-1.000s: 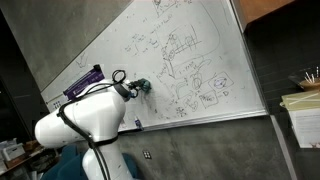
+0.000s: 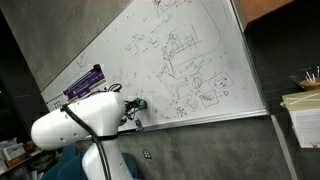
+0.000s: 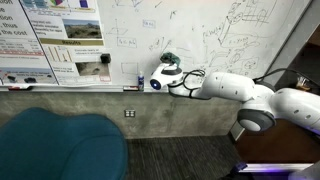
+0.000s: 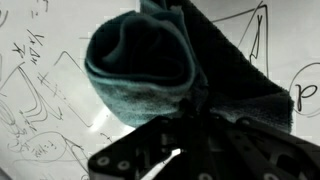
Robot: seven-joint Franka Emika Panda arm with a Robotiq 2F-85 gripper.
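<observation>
A dark teal cloth, rolled and bunched, fills the middle of the wrist view. My gripper is shut on it, the fingertips partly hidden by the folds. Behind it spreads the whiteboard, covered in marker drawings and writing. In exterior view 2 the cloth shows as a small green bundle at the board's lower part, just above the tray. Whether it presses on the board cannot be told.
A small blue-and-white object stands by the tray left of the gripper. Posters cover the board's left part. A blue chair is below. Papers lie far right in exterior view 1.
My gripper and the cloth have moved down along the whiteboard over the last second, toward its lower edge. The drawings in the middle look the same.
</observation>
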